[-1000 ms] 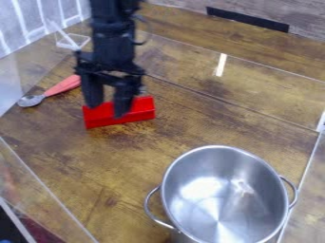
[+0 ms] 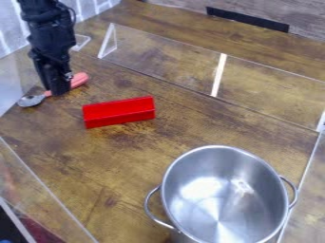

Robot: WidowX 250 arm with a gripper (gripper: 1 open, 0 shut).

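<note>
My black gripper (image 2: 53,80) is at the upper left, low over a utensil with a pink handle (image 2: 76,81) and a metal head (image 2: 33,98). Its fingers are around the utensil's middle; whether they grip it is unclear. A red block (image 2: 118,112) lies to the right of it on the wooden surface. A steel pot (image 2: 222,199) with two side handles stands at the lower right.
Clear low walls edge the wooden workspace (image 2: 127,171) on the left and at the back. The middle of the surface between block and pot is clear.
The arm has swung left from over the red block to the utensil at the left and come down on it. The block and pot have not moved.
</note>
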